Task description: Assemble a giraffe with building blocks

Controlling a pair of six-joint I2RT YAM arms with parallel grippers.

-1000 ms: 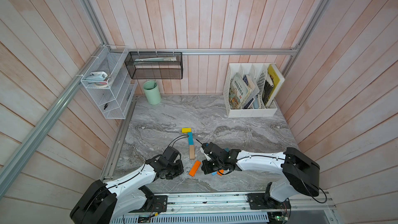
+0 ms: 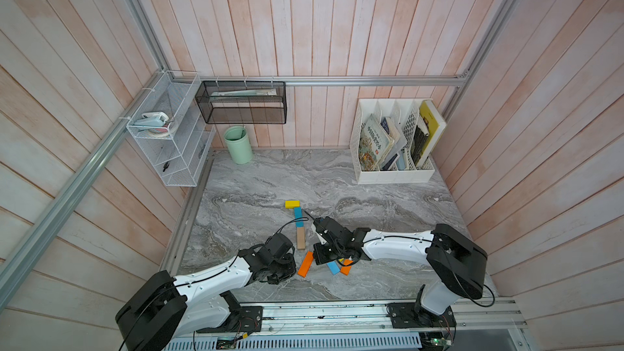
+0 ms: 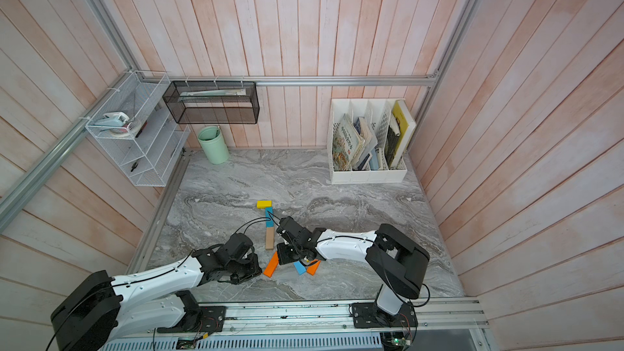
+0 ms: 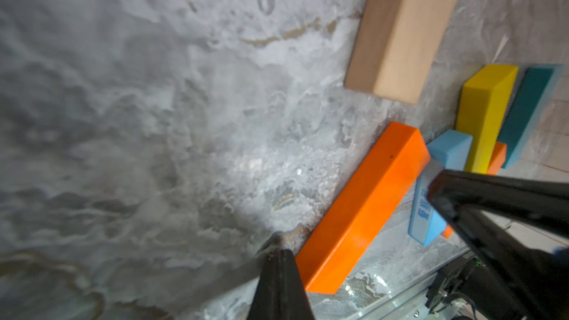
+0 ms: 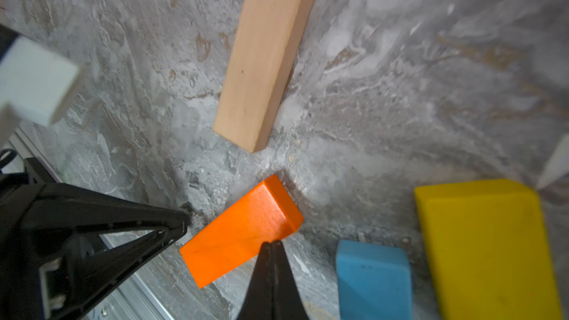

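Observation:
A yellow block (image 2: 292, 204), a blue block (image 2: 298, 216) and a wooden block (image 2: 301, 238) form an upside-down L on the table. Below the wooden one, an orange block (image 2: 305, 264) lies slanted, with a small gap between them in the right wrist view. My left gripper is shut, its tips close beside the near end of that orange block (image 4: 361, 207). From the other side, my right gripper is also shut, its tips overlapping the orange block's edge (image 5: 243, 231) in view. Nothing shows between either pair of fingers; whether they touch the block cannot be told.
Right of the orange block lie loose pieces: a light blue block (image 4: 441, 183), a yellow block (image 4: 486, 112), a teal block (image 4: 530, 115) and another orange block (image 4: 496, 157), partly under my right arm. A green cup (image 2: 238, 146) and white file rack (image 2: 393, 175) stand at the back.
My left gripper has moved right, closer to the orange block. The right gripper has shifted slightly left toward it, uncovering more of the loose light blue piece. The L of blocks looks unchanged.

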